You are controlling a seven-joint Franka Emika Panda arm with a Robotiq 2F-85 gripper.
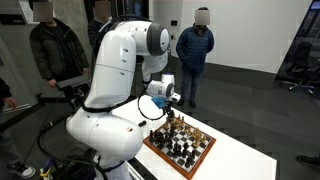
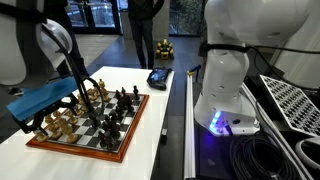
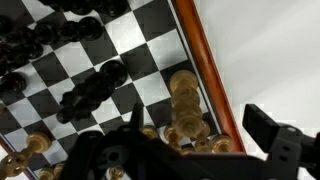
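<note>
In the wrist view my gripper is open, its two black fingers wide apart. A tall light-wood chess piece (image 3: 185,100) stands between them as seen from above, apart from both. A tall black piece (image 3: 95,90) stands to the left on the chessboard (image 3: 155,90). More light pieces show at the lower edge, partly hidden by the gripper. Exterior view 1 has the arm (image 1: 105,115) reaching over the far left of the board (image 1: 209,140); the fingertips are too small there to tell their height.
Several black pieces (image 2: 112,133) crowd the near side of the board, and light pieces (image 2: 60,128) the other. The white table (image 1: 240,155) is bare to the right of the board. A dark box-like object (image 2: 158,76) lies behind it. People stand beyond the table.
</note>
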